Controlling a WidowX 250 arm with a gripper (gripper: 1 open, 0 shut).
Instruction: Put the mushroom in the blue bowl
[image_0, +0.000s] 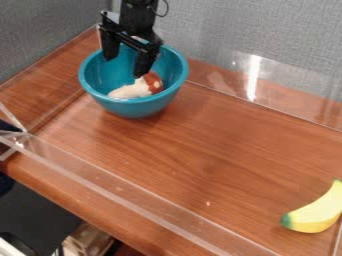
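The blue bowl (92, 84) rests on the wooden table near the back left corner. Inside it lies the mushroom (132, 91), with a pale stem and a reddish-brown cap at its right. My black gripper (124, 60) comes down from the top over the bowl's back part. Its fingers are spread, with bowl wall visible between them. The right finger hangs just behind the mushroom and hides a little of it; whether they touch I cannot tell.
A yellow banana (314, 211) lies at the far right. Clear walls edge the table at the back and front left, with a grey panel (267, 40) behind. The middle of the wooden table (201, 150) is free.
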